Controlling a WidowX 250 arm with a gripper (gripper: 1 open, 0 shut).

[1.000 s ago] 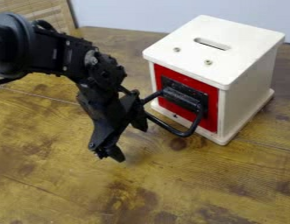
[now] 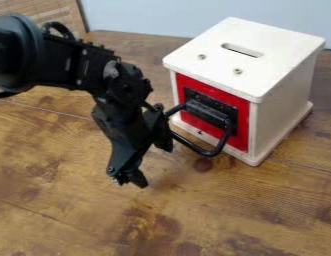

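Note:
A white wooden box (image 2: 283, 105) with a slot and two small knobs on top stands on the right, its red front (image 2: 236, 128) facing left and carrying a black plate and a black handle loop (image 2: 211, 150) that sticks out. My black gripper (image 2: 144, 160) hangs in front of the box at the outer end of that handle, fingers pointing down. Whether it is open, shut or touching the handle cannot be told from this view.
The wooden table (image 2: 181, 220) is otherwise clear in front and to the right. A light panel (image 2: 34, 8) stands at the back left.
My gripper has shifted very slightly; the box and handle look the same.

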